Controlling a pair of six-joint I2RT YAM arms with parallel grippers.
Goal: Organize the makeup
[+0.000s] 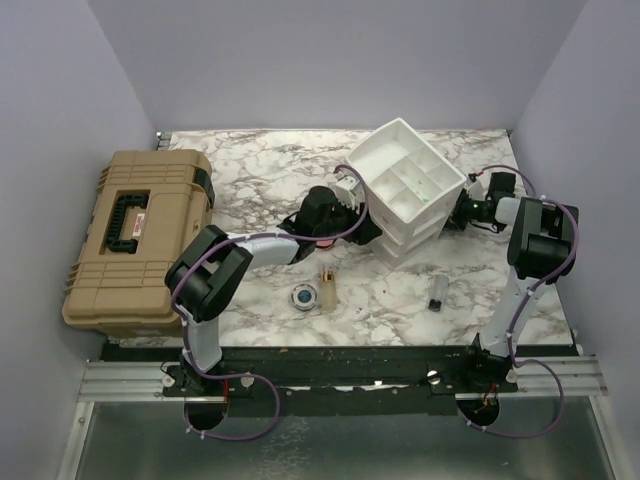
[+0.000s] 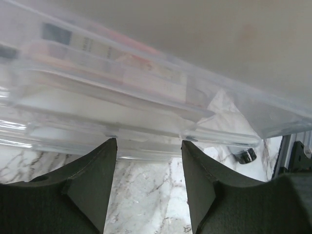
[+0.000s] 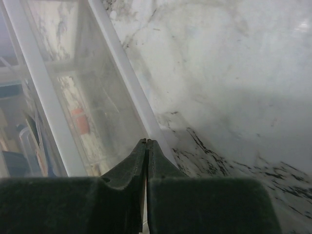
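The white drawer organizer [image 1: 400, 170] stands angled at the back right of the marble table, between my two grippers. My left gripper [image 1: 355, 220] is at its front left; in the left wrist view its fingers [image 2: 83, 185] are parted before the clear drawer fronts [image 2: 112, 87], nothing visible between them. My right gripper [image 1: 460, 213] is at the organizer's right side; in the right wrist view its fingertips are together at a pale drawer edge [image 3: 126, 73]. Whether they grip anything is hidden. A clear vial with dark end [image 1: 438, 292], a gold-topped bottle [image 1: 328, 293] and a round compact [image 1: 304, 296] lie in front.
A large tan hard case [image 1: 135, 250] fills the left of the table. Bare marble [image 1: 240, 160] shows at the back left, and some free room lies along the front edge.
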